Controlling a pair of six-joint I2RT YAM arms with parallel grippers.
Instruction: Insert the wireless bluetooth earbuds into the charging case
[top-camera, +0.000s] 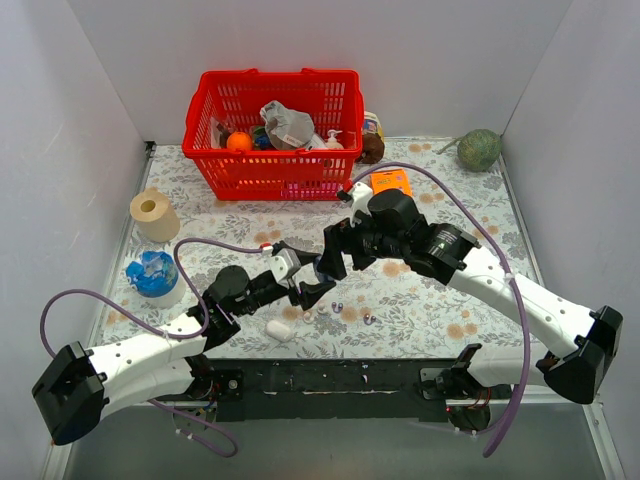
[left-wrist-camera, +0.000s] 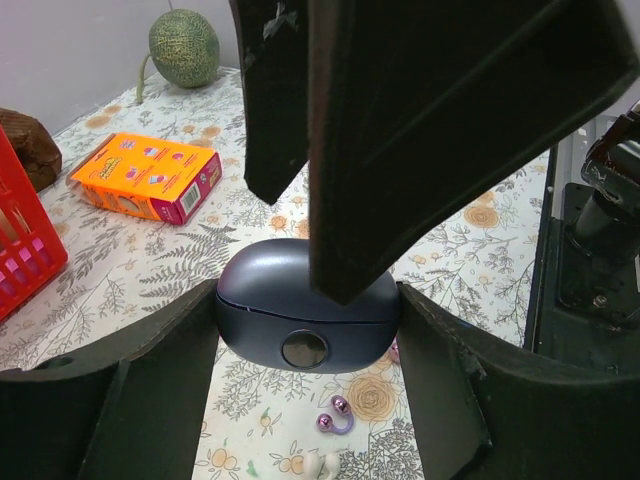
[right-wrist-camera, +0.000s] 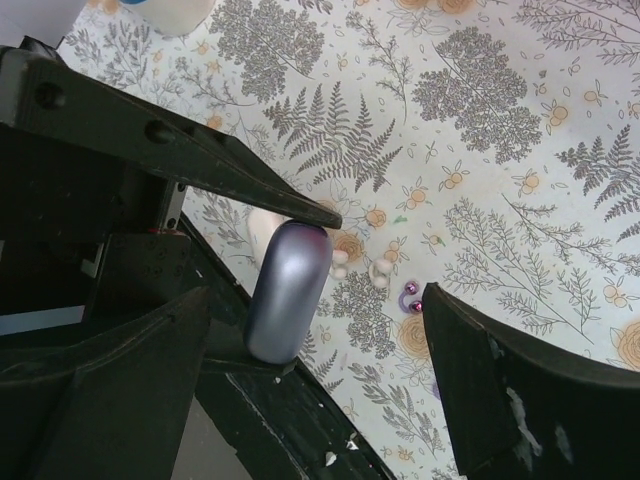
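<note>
A dark blue-grey charging case (left-wrist-camera: 300, 345), its lid closed along the seam, is pinched by my left gripper above the table. My right gripper is right by the case, its fingers (right-wrist-camera: 520, 400) apart. In the left wrist view, a right finger (left-wrist-camera: 410, 130) covers part of the case's top; whether it touches cannot be told. Below on the cloth sit shiny purple earbuds (top-camera: 337, 307), another small purple one (top-camera: 369, 319), white earbuds (right-wrist-camera: 380, 272) and a white case (top-camera: 279, 330).
At the back stands a full red basket (top-camera: 270, 180), with an orange box (top-camera: 391, 182) to its right. A paper roll (top-camera: 154, 214) and a blue-topped tub (top-camera: 152, 274) are at the left; a green melon (top-camera: 479, 150) is at the far right. The front right corner of the cloth is clear.
</note>
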